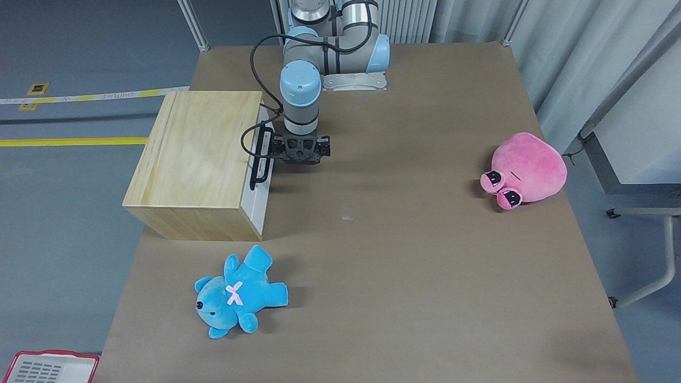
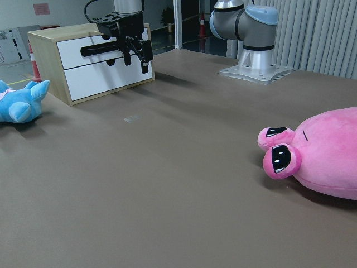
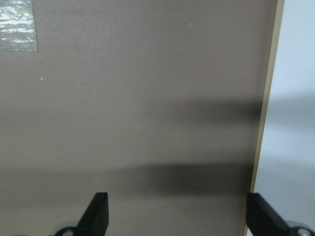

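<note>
A wooden cabinet [image 1: 188, 153] with white drawer fronts [image 2: 105, 75] stands at the left of the table; both drawers appear closed. My gripper [image 2: 135, 63] hangs at its front, fingers pointing down, close beside the upper drawer and its long black bar. In the wrist view two dark fingers [image 3: 95, 216] sit wide apart at the lower edge, over bare table and the white front's edge, nothing seen between them. A blue teddy bear [image 1: 246, 293] lies in front of the cabinet; a pink plush toy [image 1: 526, 166] lies at the table's right.
The middle and near right of the brown table [image 1: 408, 287] are clear. A red-rimmed basket [image 1: 70, 367] is at the lower left, off the table. The arm's base [image 2: 257, 72] stands at the back.
</note>
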